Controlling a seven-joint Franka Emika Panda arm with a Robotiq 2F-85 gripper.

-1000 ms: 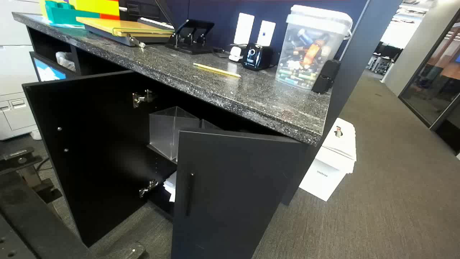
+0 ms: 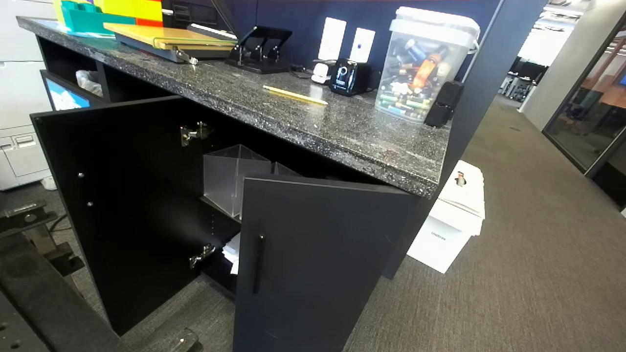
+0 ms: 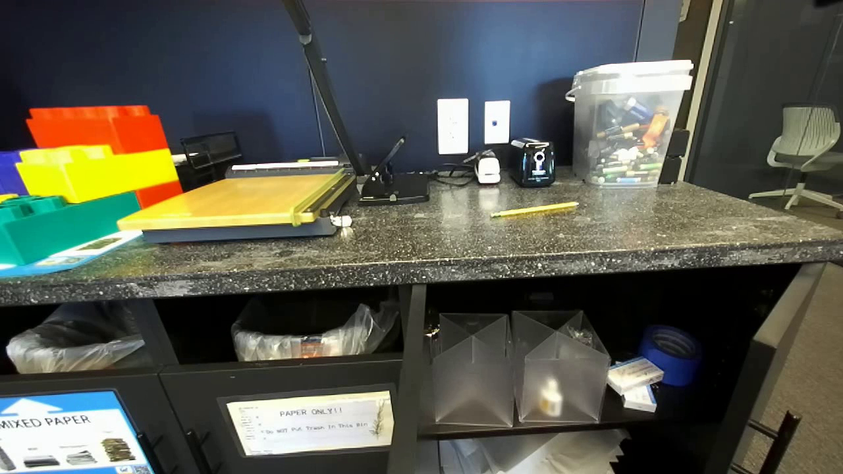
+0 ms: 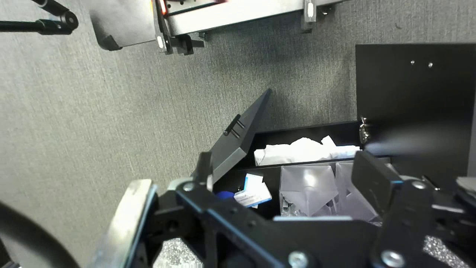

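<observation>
In the wrist view my gripper is open, its two dark fingers (image 4: 377, 181) wide apart with nothing held between them. It looks down past the counter edge toward the cabinet and floor. The cabinet's right door (image 2: 317, 258) stands ajar, with a black bar handle (image 2: 258, 264). Its left door (image 2: 117, 199) is swung wide. Two clear bins (image 3: 474, 371) stand on the shelf, beside small white boxes (image 3: 634, 374) and a roll of blue tape (image 3: 670, 355). A yellow pencil (image 3: 535, 210) lies on the counter (image 3: 442, 237). Neither exterior view shows the gripper.
A paper cutter (image 3: 245, 201), large toy bricks (image 3: 95, 174), a black sharpener (image 3: 533, 162) and a battery tub (image 3: 629, 134) occupy the counter. Bare counter surrounds the pencil. A white box (image 2: 446, 229) sits on the floor beyond the cabinet's end.
</observation>
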